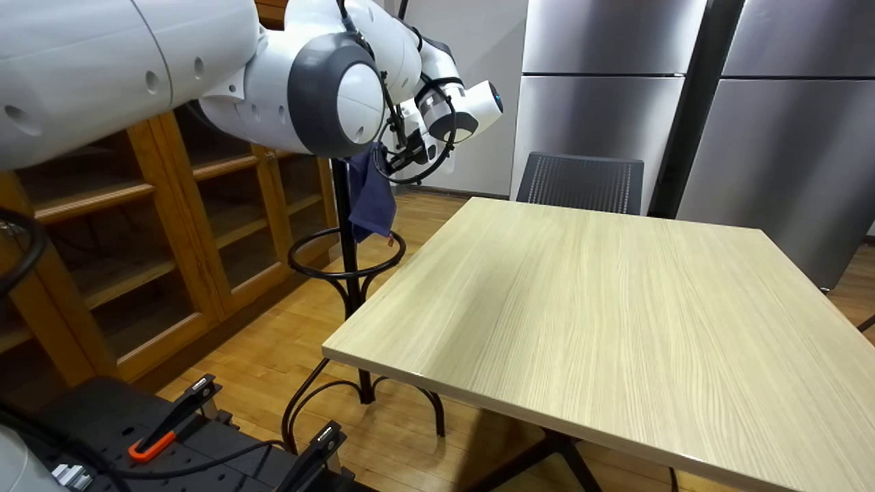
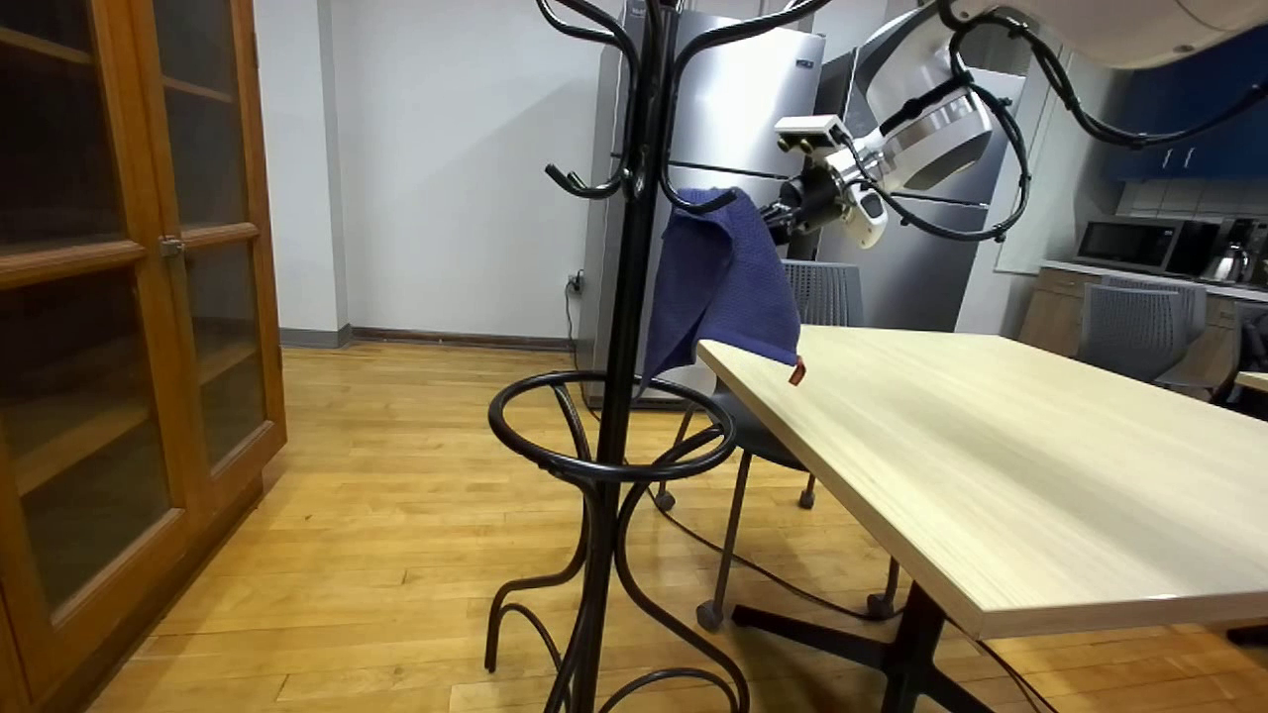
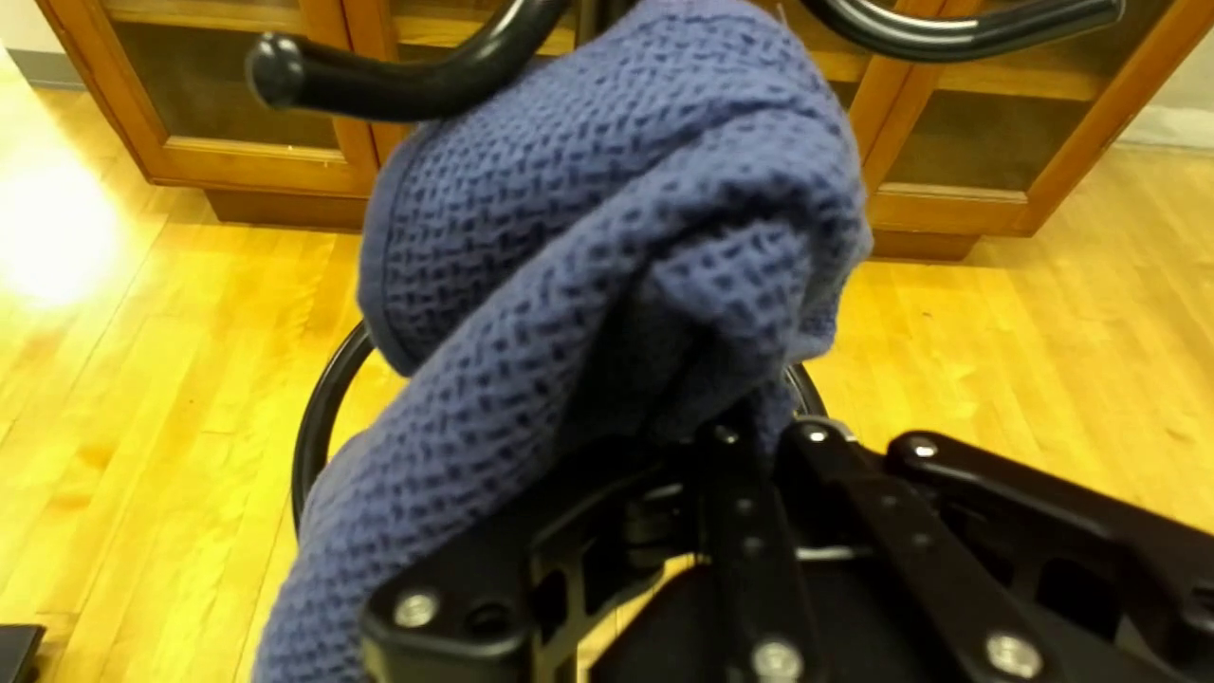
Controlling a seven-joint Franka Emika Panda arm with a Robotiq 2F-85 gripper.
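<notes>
A dark blue woven towel (image 2: 727,279) hangs in folds beside the black coat rack (image 2: 626,321), close to a lower hook (image 2: 707,202). My gripper is shut on the towel, its fingertips tucked into a fold in the wrist view. In that view the towel (image 3: 603,216) rises past the fingers towards the rack's pole, between two hooks. Whether it rests on a hook cannot be told. In exterior view 1 the towel (image 1: 373,193) is partly covered by the arm, and the fingertips are hidden.
A bare wooden table (image 1: 607,311) stands to the rack's right in exterior view 2. Glass-doored cabinets (image 3: 250,114) are behind the rack in the wrist view. A ring (image 2: 505,440) circles the rack low down. A chair (image 1: 582,182) stands at the table's far side.
</notes>
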